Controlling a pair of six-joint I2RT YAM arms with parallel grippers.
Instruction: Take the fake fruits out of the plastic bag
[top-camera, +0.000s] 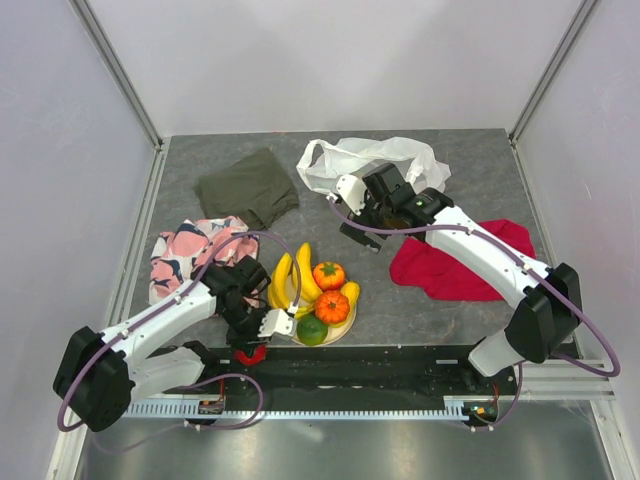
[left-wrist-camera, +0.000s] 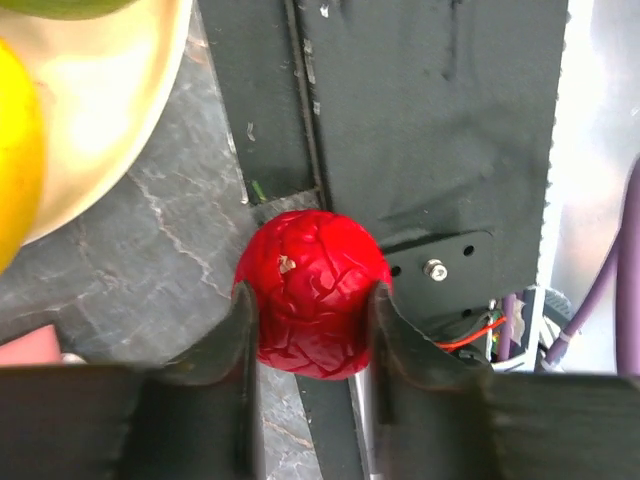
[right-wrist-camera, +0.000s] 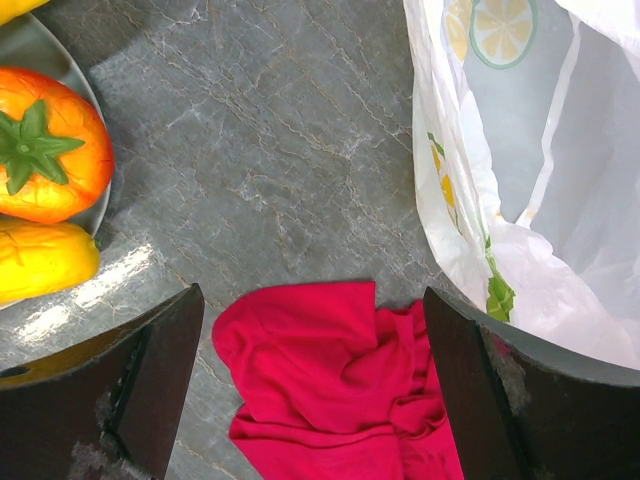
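Observation:
At the table's front edge lies a round, wrinkled red fruit, partly covered in the top view by the left arm. My left gripper is shut on this fruit, a finger at each side. On a round plate, to the fruit's right, are bananas, orange-red pumpkins or tomatoes, a green fruit and a yellow fruit. The white plastic bag lies crumpled at the back; its visible interior looks empty in the right wrist view. My right gripper hangs open in front of the bag, holding nothing.
A red cloth lies on the right. A dark green cloth and a pink patterned cloth lie on the left. Black rails run along the front, right beside the red fruit. Bare table separates plate and bag.

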